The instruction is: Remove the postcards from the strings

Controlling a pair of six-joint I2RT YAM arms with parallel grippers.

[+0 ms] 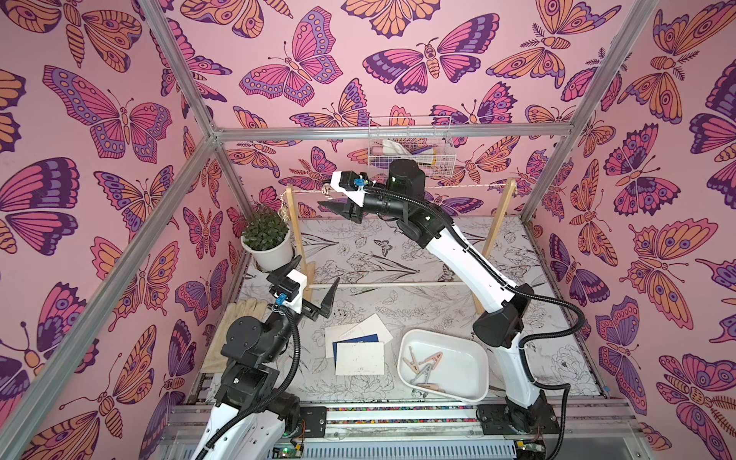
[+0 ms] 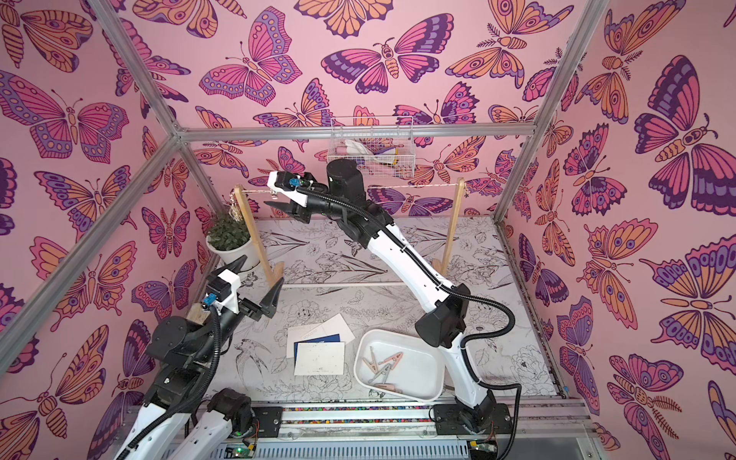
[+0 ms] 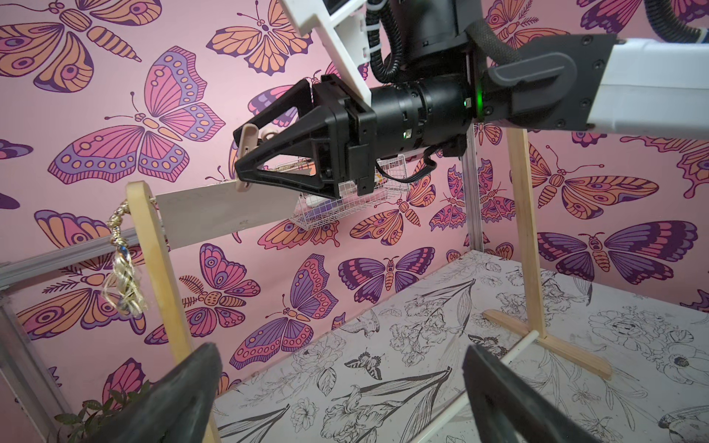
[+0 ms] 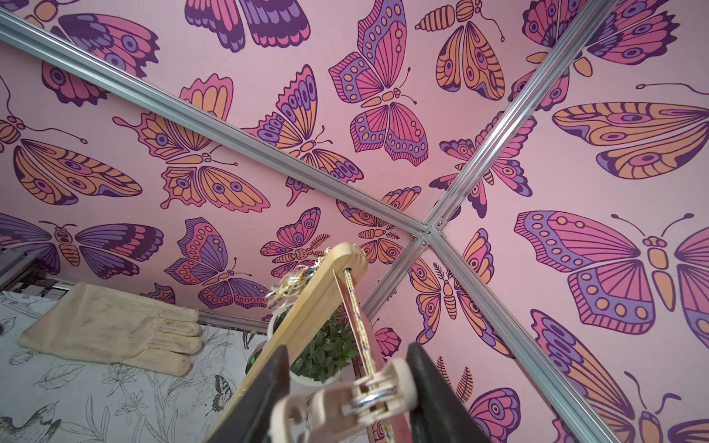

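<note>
A pale postcard hangs from the string beside the left wooden post; edge-on, the postcard [image 4: 354,317] is a thin strip in the right wrist view. A wooden clothespin [image 4: 376,395] sits on the string [image 4: 356,302] between the fingers of my right gripper. Those fingers stand part open, close on either side of the pin; firm contact is unclear. Lower down, my left gripper [image 1: 316,273] is open and empty, its fingers [image 3: 509,398] wide apart. Several postcards [image 1: 360,358] lie piled on the table.
A white tray [image 1: 481,372] holding several clothespins [image 1: 421,366] stands right of the pile. At left are a potted plant [image 1: 266,237] and pale gloves [image 1: 228,333]. A wire basket [image 1: 410,161] hangs behind the string.
</note>
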